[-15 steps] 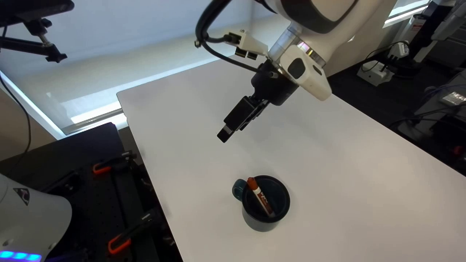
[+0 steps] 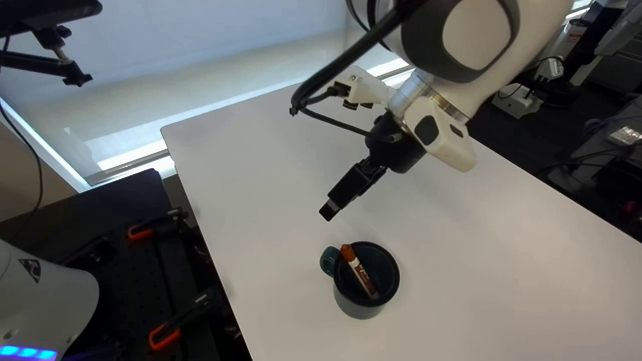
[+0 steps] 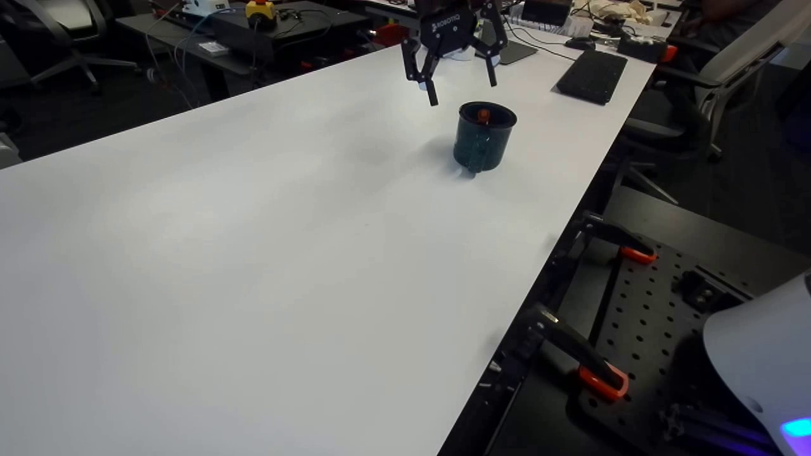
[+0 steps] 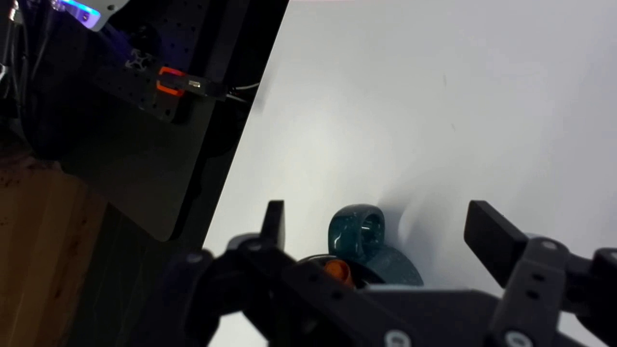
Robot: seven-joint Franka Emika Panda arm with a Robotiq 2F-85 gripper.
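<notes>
A dark teal mug (image 2: 362, 309) stands upright on the white table, its handle (image 2: 328, 261) pointing left in exterior view 1. Leaning inside it is a white marker (image 2: 359, 272) with an orange cap against the rim near the handle. My gripper (image 3: 462, 92) hangs above the table beside the mug, apart from it, its fingers spread wide with nothing between them. In the wrist view the handle (image 4: 356, 231) and the orange cap (image 4: 338, 271) show low in the frame; my gripper's body hides much of the mug there.
The white table (image 3: 266, 251) is otherwise bare around the mug, with wide free room. Orange-and-black clamps (image 3: 606, 381) grip the table's edge. A keyboard (image 3: 593, 76) lies beyond the mug in exterior view 2.
In exterior view 1 my gripper has moved right and down, closer to the mug. The mug and marker have stayed in place.
</notes>
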